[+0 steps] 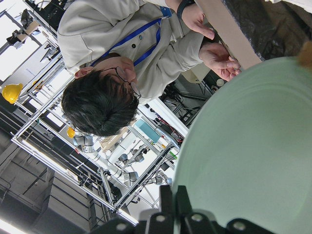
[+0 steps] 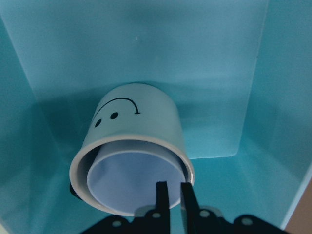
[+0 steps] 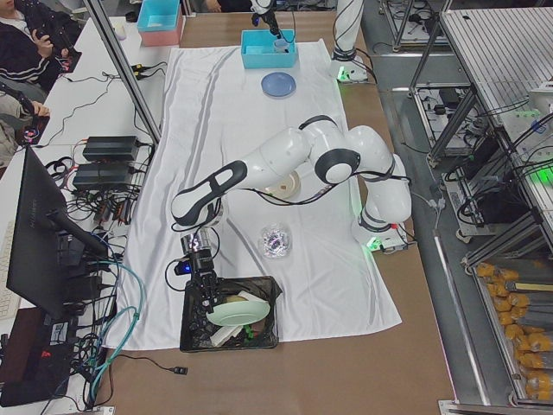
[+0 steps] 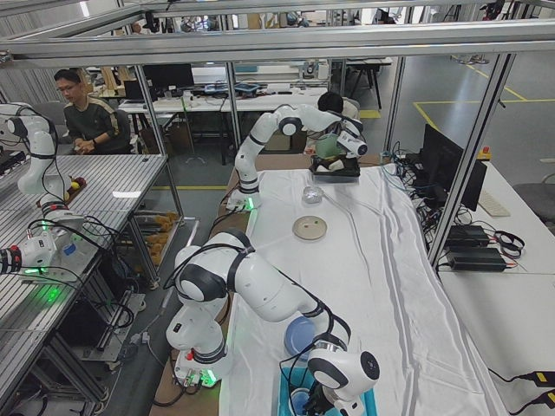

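Observation:
A pale green plate (image 1: 248, 146) fills the right of the left wrist view, its rim between the fingers of my left gripper, which is shut on it; in the camera left view the plate (image 3: 238, 313) is tilted over a black crate (image 3: 194, 341) of mixed items. In the right wrist view a smiley mug (image 2: 131, 112) with a light blue cup (image 2: 131, 178) nested inside stands upright in a blue bin (image 2: 195, 39). My right gripper is in front of the cup's lower edge, fingers close together; whether anything is between them is unclear.
On the white cloth lie a blue plate (image 3: 278, 85), a beige round plate (image 4: 310, 228) and a clear wrapped bundle (image 3: 275, 241). Much of the cloth is bare. A person sits just beyond the crate's end of the table in the left wrist view.

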